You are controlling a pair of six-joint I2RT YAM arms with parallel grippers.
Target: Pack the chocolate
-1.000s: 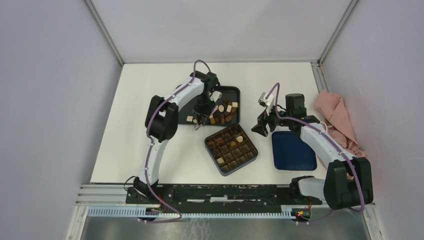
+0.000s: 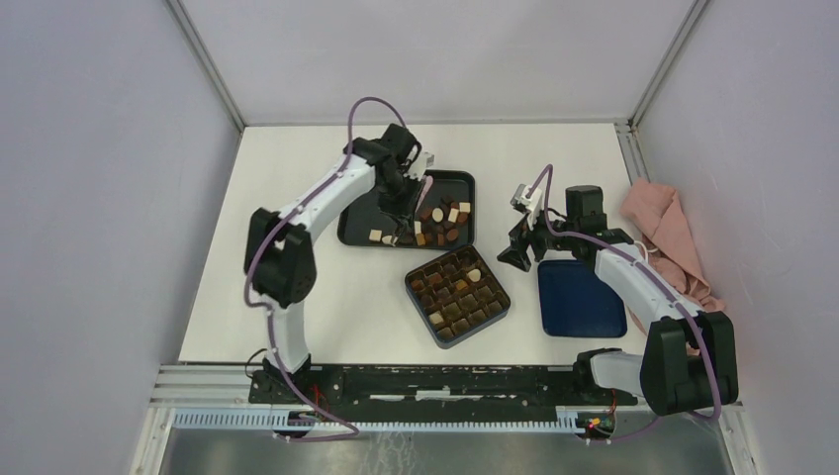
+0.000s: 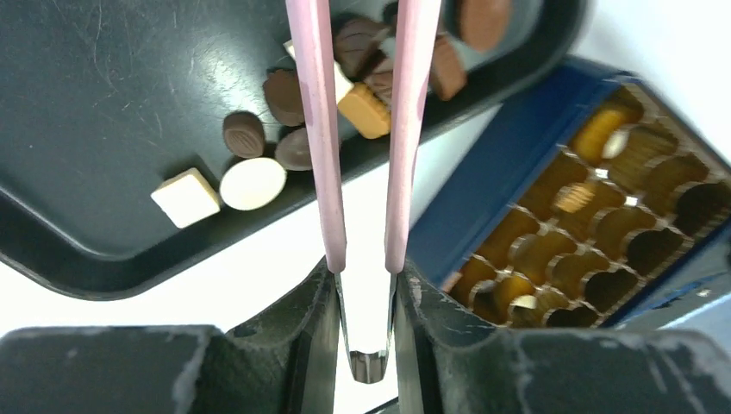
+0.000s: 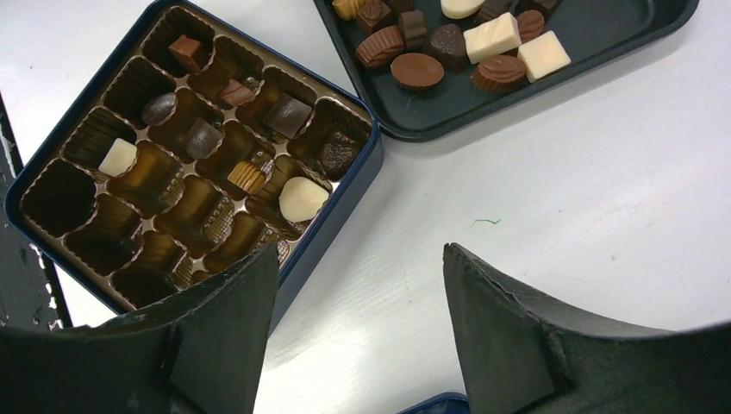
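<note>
Assorted chocolates lie in a dark tray (image 2: 356, 228), among them a white oval (image 3: 253, 182) and a white cube (image 3: 185, 198). My left gripper is over that tray, its black fingers holding long pink tongs. The chocolate box (image 2: 457, 297) with gold compartments sits in front of the tray, some cells holding pieces, others empty. My right gripper hangs open right of the box, nothing between its fingers.
A blue tray (image 2: 581, 297) lies under the right arm. A pink cloth (image 2: 663, 218) is at the right edge. The table's left side is clear.
The left arm has moved and is blurred, its upper housing shifted up and left in the top view since about a second ago. The right arm is unchanged.
</note>
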